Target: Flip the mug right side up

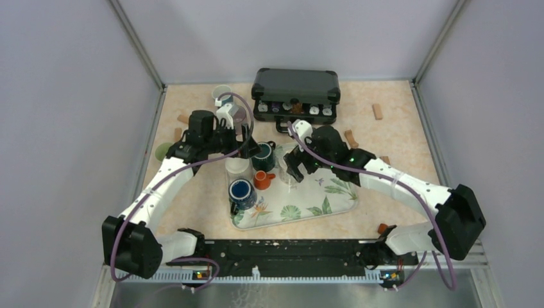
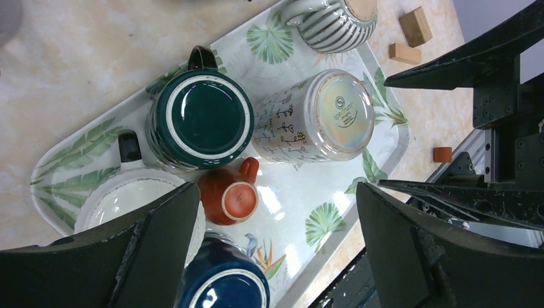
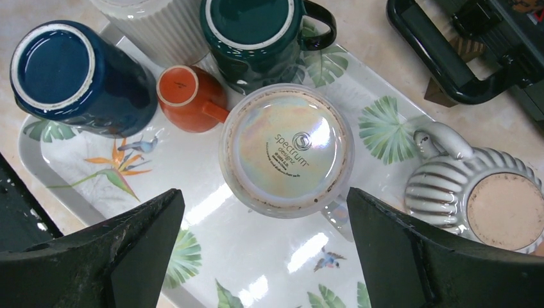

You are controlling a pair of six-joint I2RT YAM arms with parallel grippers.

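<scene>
Upside-down mugs crowd the floral tray (image 1: 289, 212): a patterned white mug (image 3: 285, 151) bottom-up beneath my right gripper, a dark green mug (image 2: 202, 119), a navy mug (image 1: 242, 196), a small orange cup (image 1: 262, 180), a white mug (image 2: 128, 199) and a grey ribbed mug (image 3: 449, 186). My right gripper is open above the patterned mug, with nothing between its fingers. My left gripper is open over the left of the tray, above the orange cup and neighbouring mugs.
A dark open case (image 1: 296, 90) with a handle stands behind the tray. More cups (image 1: 222, 91) are at the back left. Wooden blocks (image 1: 377, 111) lie around the table. The table's right side is fairly clear.
</scene>
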